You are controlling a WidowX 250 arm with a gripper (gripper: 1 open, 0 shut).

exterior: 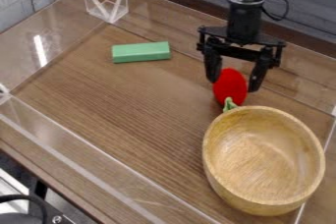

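My black gripper [237, 63] is open, its two fingers spread over a red strawberry-like object [230, 87] with a green tip at its lower end. The red object lies on the wooden surface just above a large pale yellow bowl [262, 191]. Whether the fingers touch it is hard to tell.
A green block [140, 52] lies to the upper left. A clear angular object [105, 2] sits at the back left. The left and middle of the surface are otherwise free. A raised rim runs along the back, and a dark cable shows at the bottom left.
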